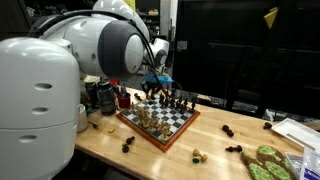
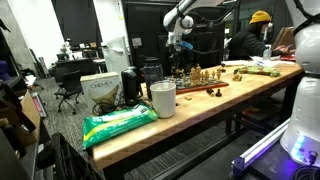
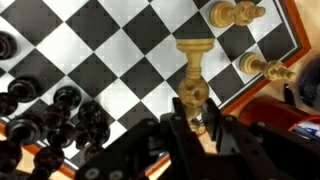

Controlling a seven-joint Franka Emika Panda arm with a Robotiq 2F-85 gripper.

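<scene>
In the wrist view, a tan chess piece is held between the fingers of my gripper, its flat base pointing away from them. The gripper is shut on it, over the black-and-white chessboard. Two other tan pieces stand at the board's upper right, one of them a tan piece by the top edge. Dark pieces are grouped at the lower left. In exterior view 1 the chessboard lies on the wooden table, and the gripper is visible at the board's far side.
A red container is close to the board's edge at the left. Loose dark pieces and a green patterned mat lie on the table's right side. Bare wood shows right of the board. A person is behind the table.
</scene>
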